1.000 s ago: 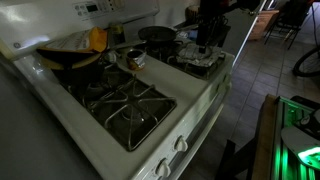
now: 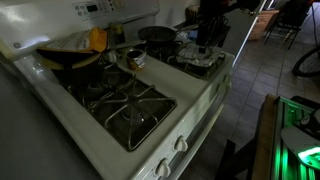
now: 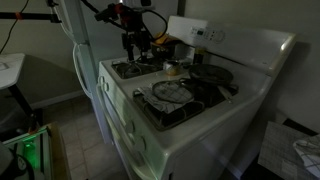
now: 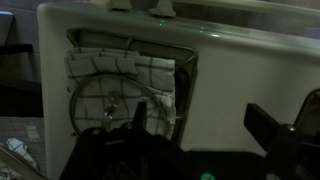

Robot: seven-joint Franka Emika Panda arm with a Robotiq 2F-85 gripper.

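My gripper is open over the stove, its dark fingers (image 4: pixel 262 122) set wide apart in the wrist view. Bare white stovetop (image 4: pixel 220 95) shows between them, along with the edges of a checked cloth and a burner grate. Near the left finger, a round clear lid (image 4: pixel 77 112) rests on a checked cloth (image 4: pixel 155 72) spread over a burner grate. The second exterior view has the gripper (image 3: pixel 129 48) raised above the stove, left of the lid (image 3: pixel 172 91). In the first exterior view the gripper (image 2: pixel 206 50) appears close to the cloth, but the dim light hides its fingertips.
Behind the cloth sits a dark frying pan (image 2: pixel 157 34). A small metal pot (image 2: pixel 135 59) stands farther along, near a large pot (image 2: pixel 76 70) with an orange cloth (image 2: pixel 97 40) on it. The front burner grate (image 2: pixel 130 110) is bare. Knobs (image 2: pixel 181 144) line the stove's front.
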